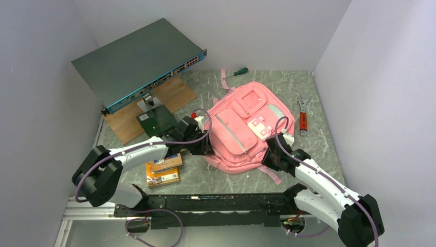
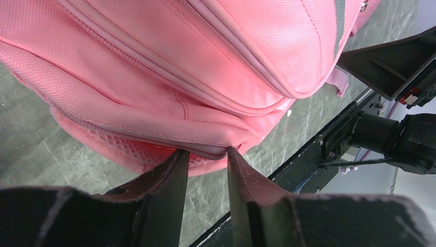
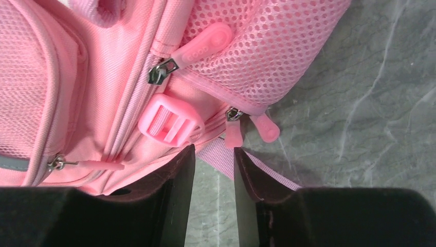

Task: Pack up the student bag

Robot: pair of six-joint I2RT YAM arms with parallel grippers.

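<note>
A pink backpack [image 1: 241,131] lies in the middle of the grey marble surface. At its lower left, my left gripper has its fingertips either side of a zipped fabric edge [image 2: 149,135]; whether it grips the fabric is unclear. My right gripper is at the bag's lower right, part open below a pink buckle [image 3: 169,117] and zipper pulls [image 3: 264,128], with nothing clearly between its fingers. A pink strap [image 3: 267,175] lies beneath it.
Books [image 1: 162,175] lie by my left arm. A switch [image 1: 139,62] stands over a wooden board [image 1: 123,126] at back left. A screwdriver [image 1: 241,71] lies behind the bag, an adjustable wrench [image 1: 303,118] to its right. Walls enclose three sides.
</note>
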